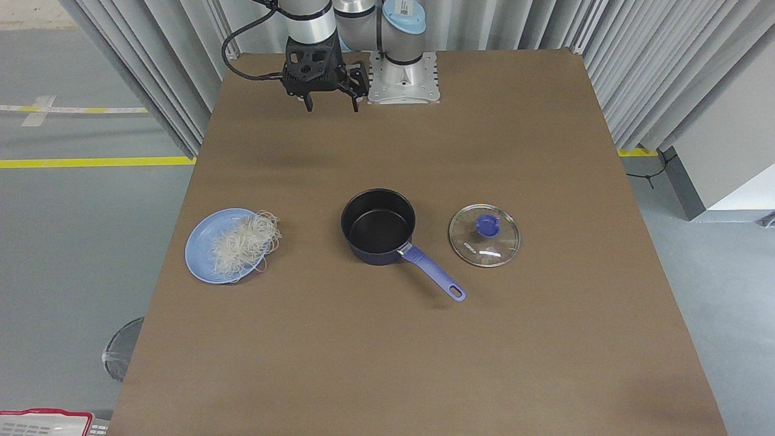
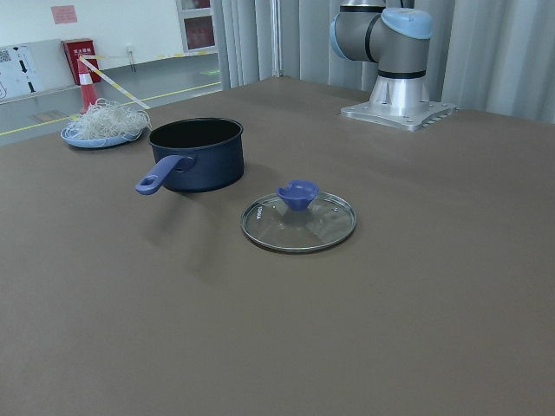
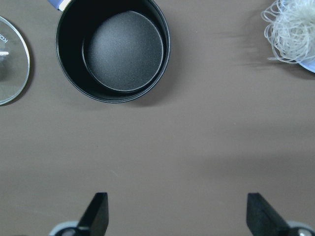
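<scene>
My gripper (image 1: 331,104) hangs open at the back of the table, above it; its two fingers frame bare tabletop in the wrist view (image 3: 177,206). A black pot (image 1: 378,221) with a blue handle (image 1: 436,272) sits empty at mid-table. Right of it in the front view lies a glass lid (image 1: 472,247) with a blue knob (image 2: 297,192). On the left, a blue plate (image 1: 203,254) holds a loose heap of white noodles (image 1: 247,243), some hanging over the rim.
The brown table (image 1: 378,349) is clear in its front part and between the arm's base (image 1: 403,87) and the objects. A bin and a basket stand on the floor to the left.
</scene>
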